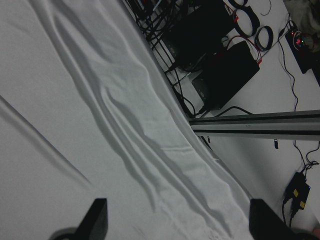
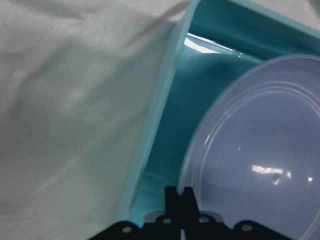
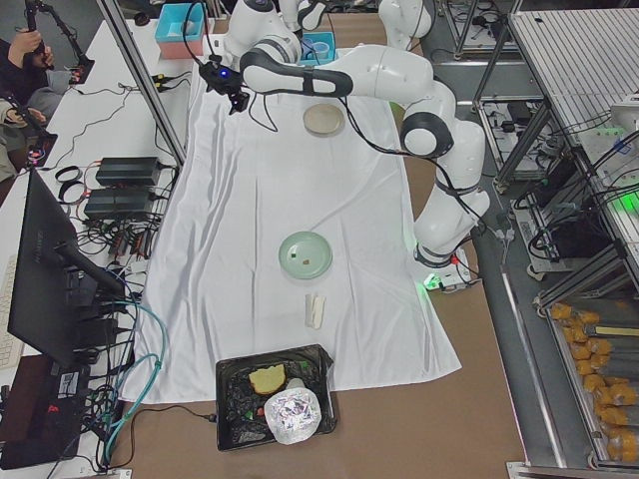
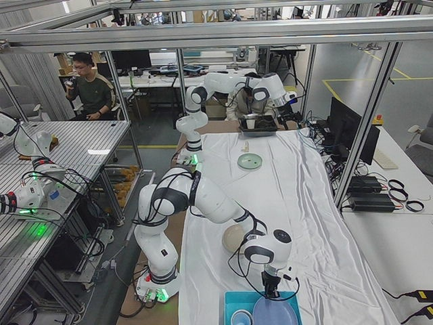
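Observation:
My left gripper [image 3: 236, 95] hangs high over the cloth's left edge in the camera left view; its own view shows bare white cloth [image 1: 75, 140] between its fingertips, so it is open and empty. My right gripper is down in the turquoise bin [image 4: 232, 308], its fingertips close together at the rim of a translucent blue lid or plate [image 2: 255, 145]; whether they grip the rim is unclear. A cup [image 4: 241, 318] shares the bin. A beige plate [image 3: 322, 119] and a green plate [image 3: 305, 255] lie on the cloth.
A black tray [image 3: 240, 399] with a bread-like piece and a foil-covered item stands at the near end. Pale strips [image 3: 316, 311] lie beside the green plate. Cables, a monitor [image 3: 40, 289] and a metal post border the cloth. The cloth's middle is clear.

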